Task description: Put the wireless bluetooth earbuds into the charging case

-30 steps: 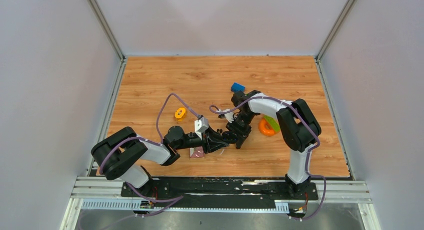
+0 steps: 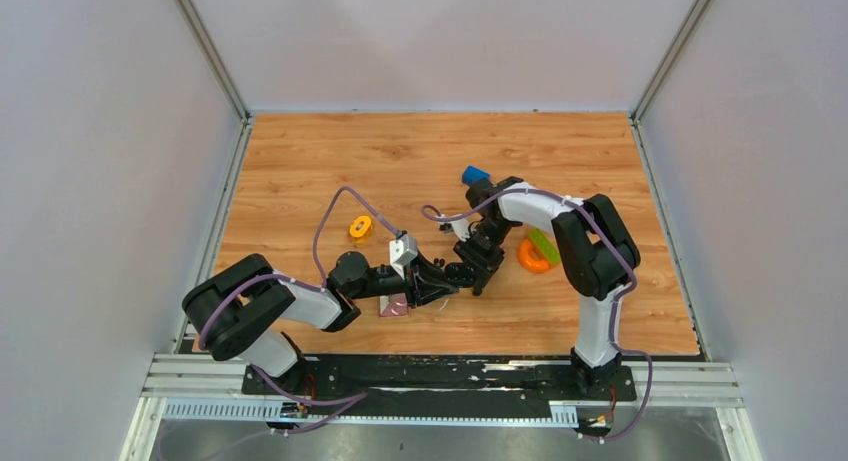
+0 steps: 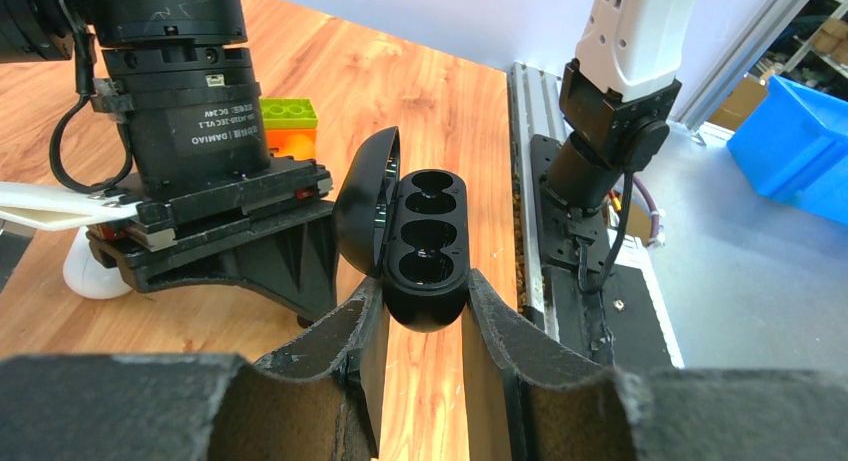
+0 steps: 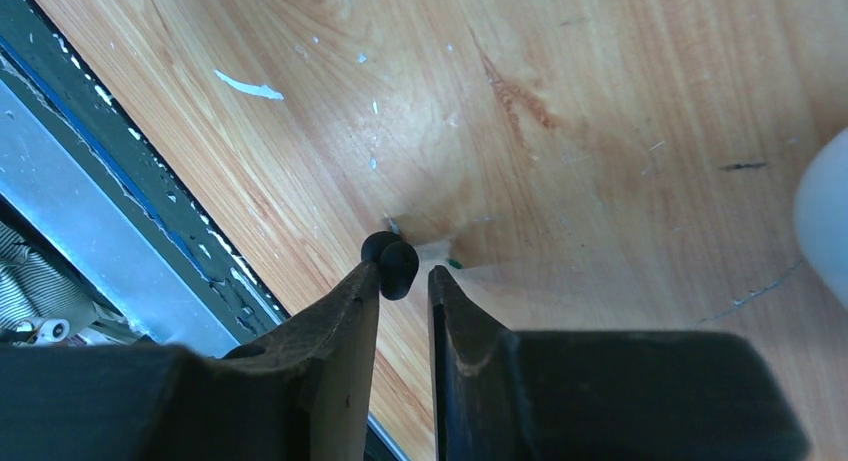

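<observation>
The black charging case [image 3: 427, 246] stands upright with its lid swung up on the left, its round wells facing up and looking dark and empty. My left gripper is shut on the lower end of the case, one finger on each side. A small black earbud [image 4: 397, 268] shows in the right wrist view at the tip of the left-hand finger. My right gripper stands part open around the earbud's side, with a gap to the other finger; whether the earbud touches the table is unclear. In the top view, the right gripper's tips [image 2: 477, 291] are just right of the case.
A white rounded object [image 4: 832, 216] lies at the right wrist view's edge. An orange ring [image 2: 533, 257] and a green block [image 2: 545, 246] lie right of the right gripper; a yellow roll [image 2: 361, 227] and a blue block [image 2: 474, 174] lie farther back. The back table is mostly clear.
The right arm has shifted very slightly, its wrist a little farther back and right. The left arm and the case have not visibly moved.
</observation>
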